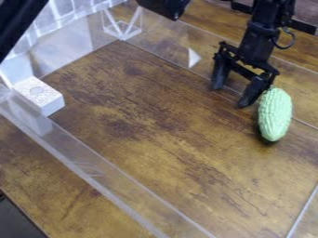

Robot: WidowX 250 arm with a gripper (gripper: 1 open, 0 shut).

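My black gripper (241, 75) hangs at the upper right of the wooden tray floor, its fingers low and spread apart, with nothing seen between them. A green ridged oblong object (274, 115) lies just in front of it to the right, apparently not held. A white patterned block (39, 96) rests at the far left by the clear wall.
Transparent walls (143, 197) border the wooden floor (137, 121) along the back and lower left. The centre and lower part of the floor are clear. A dark arm or cable crosses the top left.
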